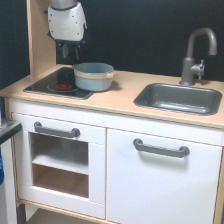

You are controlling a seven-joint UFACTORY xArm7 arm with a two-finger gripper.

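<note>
A blue-grey pot (95,79) with small light-brown handles stands upright at the right side of the dark stovetop (62,84). My gripper (68,52), dark below a white wrist, hangs above the stovetop, up and to the left of the pot and apart from it. Its dark fingers blend into the black wall behind, so whether they are open or shut is unclear. No object shows beneath them.
To the right, a grey sink (178,98) with a tall tap (195,58) is set into the wooden counter (122,92). Below are a cabinet door (160,180) and an oven front (62,165), both with dark handles. Bare counter lies between pot and sink.
</note>
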